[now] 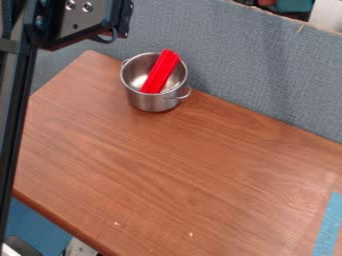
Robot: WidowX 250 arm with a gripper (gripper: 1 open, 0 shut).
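A steel pot (150, 100) with two side handles stands near the back left of the wooden table (187, 180). A red bar-shaped object (160, 70) rests tilted inside it, its upper end reaching above the rim. The dark robot arm (74, 20) occupies the top left, above and left of the pot. Its fingertips cannot be made out, so the gripper's state does not show.
A grey padded wall (254, 80) runs along the table's back edge. The middle and front of the table are bare. A light blue strip (327, 225) lies at the right edge.
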